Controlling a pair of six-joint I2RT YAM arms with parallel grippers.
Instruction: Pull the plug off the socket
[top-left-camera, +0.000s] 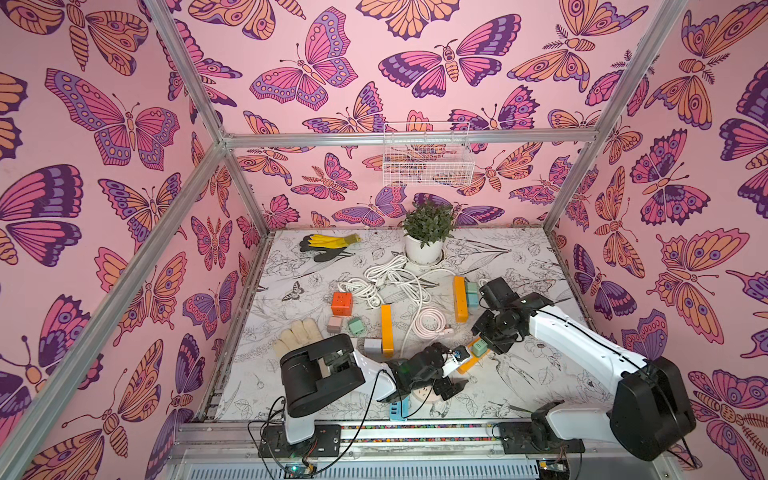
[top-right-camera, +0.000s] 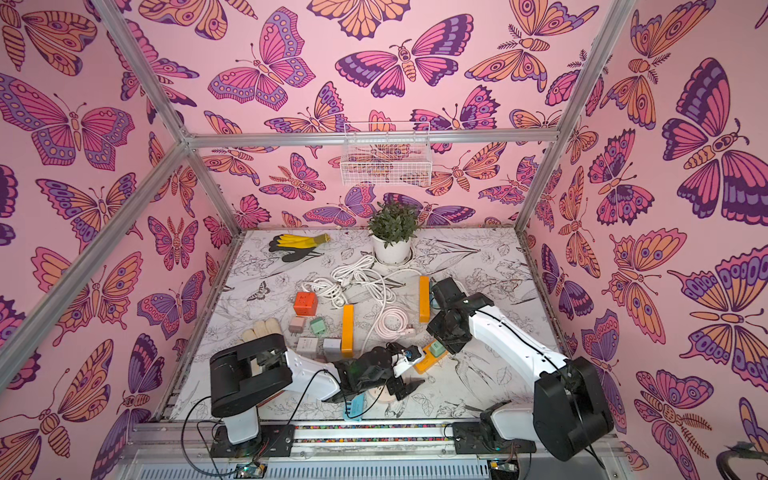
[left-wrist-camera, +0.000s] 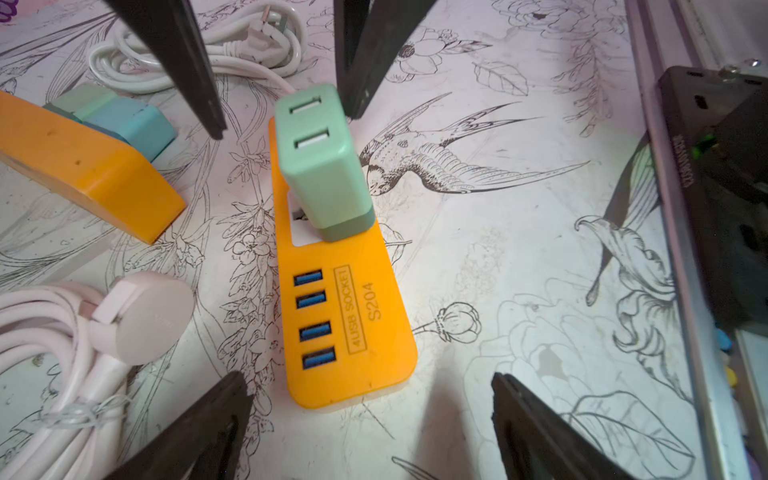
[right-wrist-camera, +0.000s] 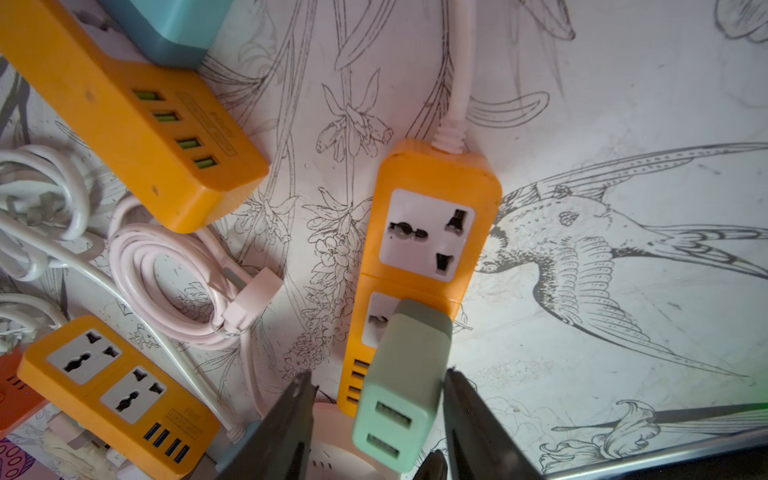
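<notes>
A mint-green plug (right-wrist-camera: 404, 384) sits in an orange power strip (left-wrist-camera: 344, 328), whose white cord leaves its far end. My left gripper is low at the strip's USB end, its fingers open on either side. My right gripper hangs over the plug from above, fingers apart around its top, seen also at the top of the left wrist view.
Other orange strips (right-wrist-camera: 120, 400), coiled white cables (right-wrist-camera: 164, 272), a red cube (top-left-camera: 341, 303), gloves (top-left-camera: 324, 244) and a potted plant (top-left-camera: 424, 248) crowd the middle and back; a blue strip lies at the front edge. The front edge rail lies close right of the strip.
</notes>
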